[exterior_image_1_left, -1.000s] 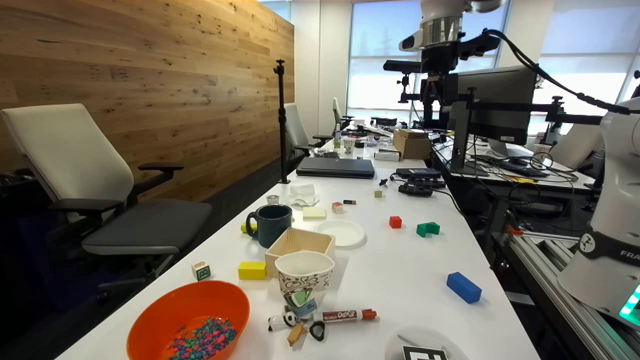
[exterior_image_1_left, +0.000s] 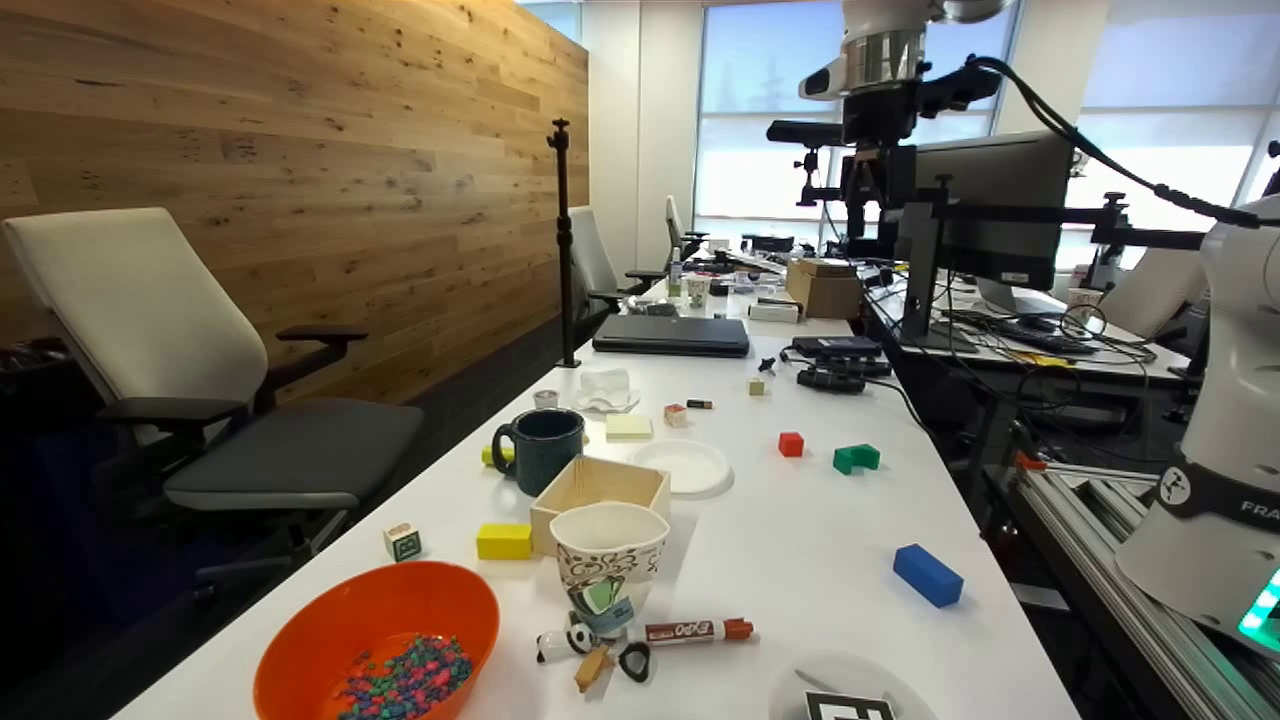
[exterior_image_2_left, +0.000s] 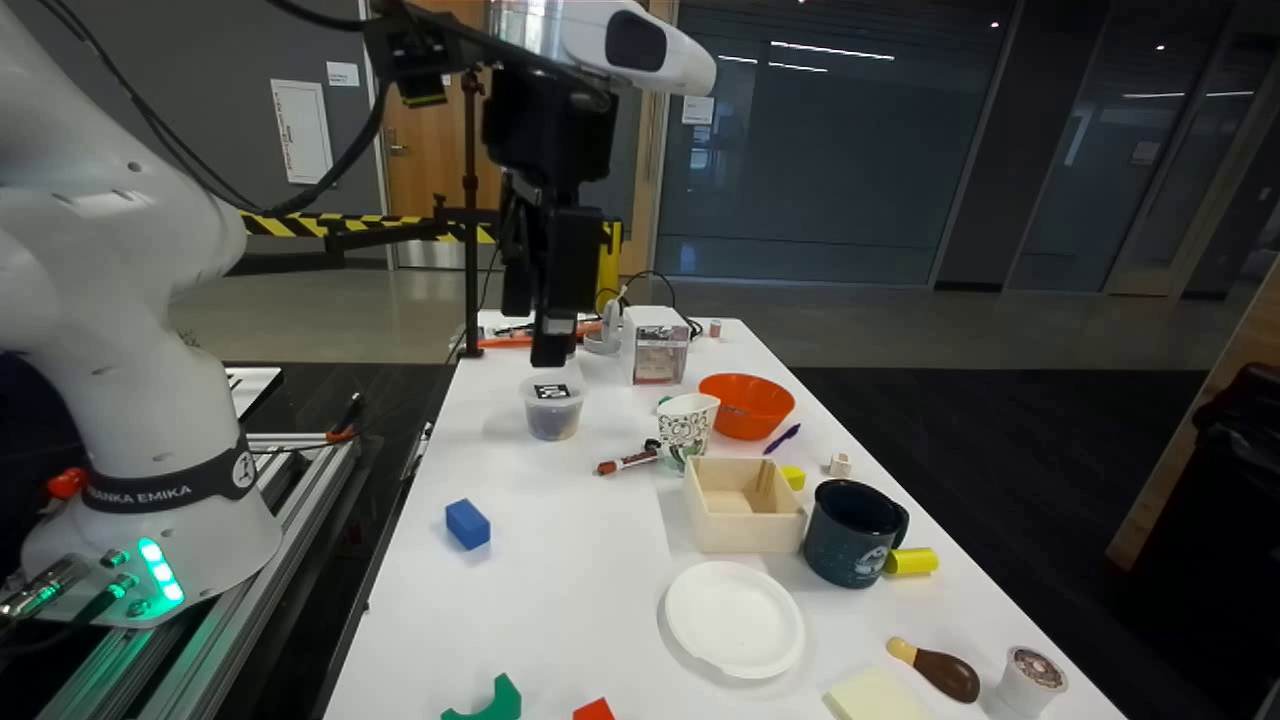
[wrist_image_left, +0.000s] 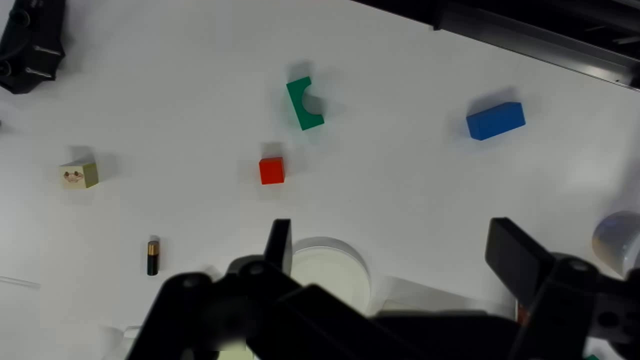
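Note:
My gripper is open, its two fingers wide apart with nothing between them. In exterior view 2 the gripper (exterior_image_2_left: 552, 342) hangs high above the white table, well clear of everything on it. Below it in the wrist view lie a red cube (wrist_image_left: 271, 171), a green arch-shaped block (wrist_image_left: 304, 104) and a blue block (wrist_image_left: 495, 121), each standing apart. A white plate (wrist_image_left: 330, 273) is partly hidden by the left finger. Beside the plate in exterior view 2 are a wooden box (exterior_image_2_left: 746, 534) and a dark mug (exterior_image_2_left: 849, 534).
An orange bowl (exterior_image_1_left: 378, 636) with small coloured bits, a patterned paper cup (exterior_image_1_left: 608, 540), a marker (exterior_image_1_left: 696, 631) and a yellow block (exterior_image_1_left: 504, 541) crowd the near left. A lidded tub (exterior_image_2_left: 553, 408) stands farther along. Bare table surrounds the blue block.

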